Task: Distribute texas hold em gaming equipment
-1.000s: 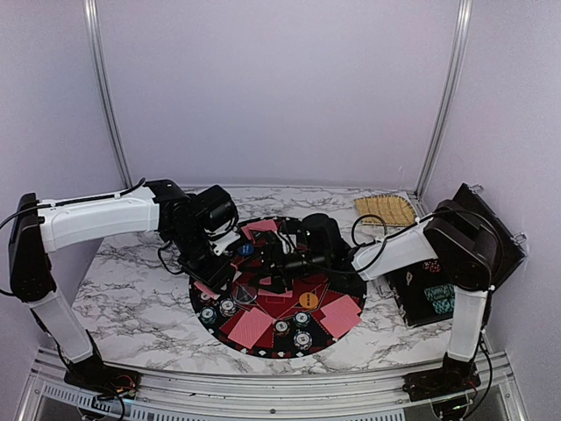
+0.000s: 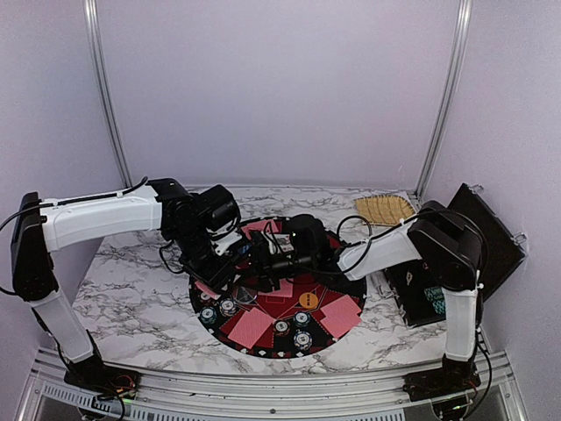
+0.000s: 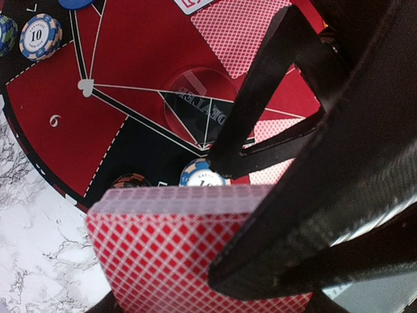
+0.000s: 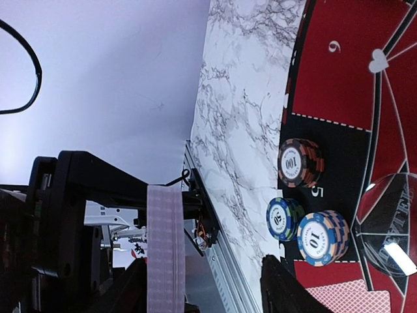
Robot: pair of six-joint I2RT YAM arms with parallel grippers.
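A deck of red-backed cards (image 3: pixel 169 241) is held above the mat, with my left gripper shut on it. My right gripper is part open; in the right wrist view the deck's pale edge (image 4: pixel 165 241) stands close by its left finger, and whether they touch cannot be told. Dark fingers of the right gripper reach over the deck's right side in the left wrist view. Below lies the round red-and-black poker mat (image 4: pixel 326 85), bearing a clear dealer disc (image 4: pixel 391 225), chip stacks (image 4: pixel 322 238) and red-backed cards (image 2: pixel 251 327).
An open black case (image 2: pixel 408 307) with chips inside stands at the right. Behind it lies a woven tan tray (image 2: pixel 384 209). The marble table (image 2: pixel 131 307) is bare at the left. Both arms meet closely over the mat's middle.
My right gripper has shifted left, up to the left gripper and the deck. The left arm has hardly moved, and the items on the mat have stayed put.
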